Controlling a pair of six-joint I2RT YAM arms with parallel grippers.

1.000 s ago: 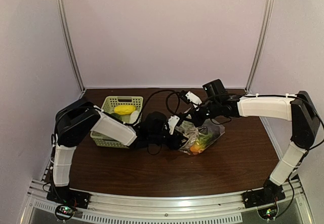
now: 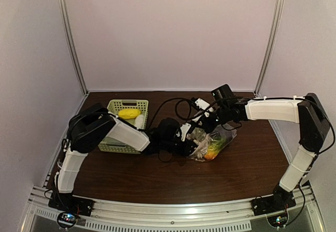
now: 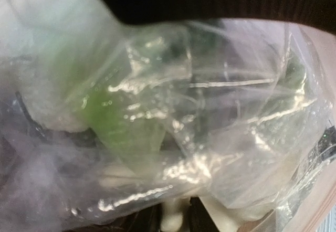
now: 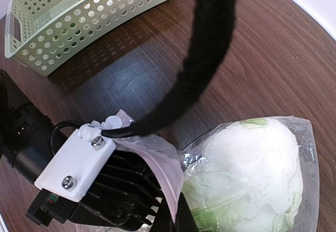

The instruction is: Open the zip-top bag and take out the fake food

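Note:
The clear zip top bag (image 2: 223, 136) lies right of the table's middle, with orange and green food (image 2: 211, 151) inside. In the right wrist view, a white and green cabbage-like piece (image 4: 254, 171) shows through the plastic. My right gripper is shut on the bag's pinkish rim (image 4: 169, 185). My left gripper is at the bag's mouth, plastic filling most of its view. Something pale shows between its dark fingers; whether it grips this cannot be told. A green piece (image 3: 126, 129) is blurred behind the plastic.
A pale green basket (image 4: 79, 35) stands at the left of the table, holding a yellow piece (image 2: 129, 113) and a white one (image 2: 139, 121). The left arm crosses over its front. Bare table (image 2: 173, 185) lies in front of the bag.
The left arm has shifted slightly to the right, deeper toward the bag. The bag's food end has moved a little rightward; the right arm has barely moved.

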